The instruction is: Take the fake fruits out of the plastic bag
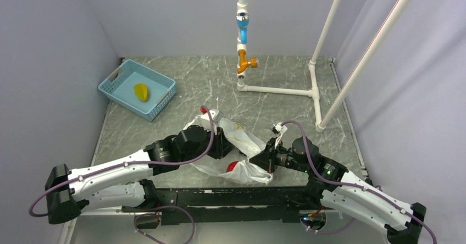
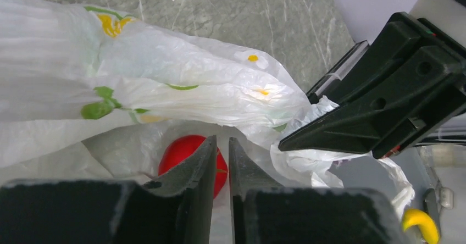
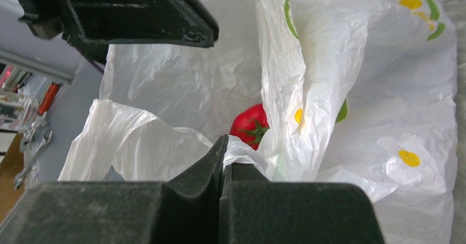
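Observation:
The white plastic bag (image 1: 244, 142) lies open at the front centre, a red tomato (image 1: 232, 166) inside it, also seen in the left wrist view (image 2: 178, 156) and right wrist view (image 3: 247, 123). My left gripper (image 1: 220, 151) hangs over the bag's left part; its fingertips (image 2: 208, 148) are a little apart, nothing seen between them, the tomato beyond them. My right gripper (image 1: 258, 164) is at the bag's right side, shut on crumpled bag plastic (image 3: 242, 153), which rises from between its fingers.
A blue basket (image 1: 115, 90) with a yellow fruit (image 1: 140, 92) stands at the back left. A white pipe frame (image 1: 275, 90) with valves occupies the back right. Bare counter lies between them.

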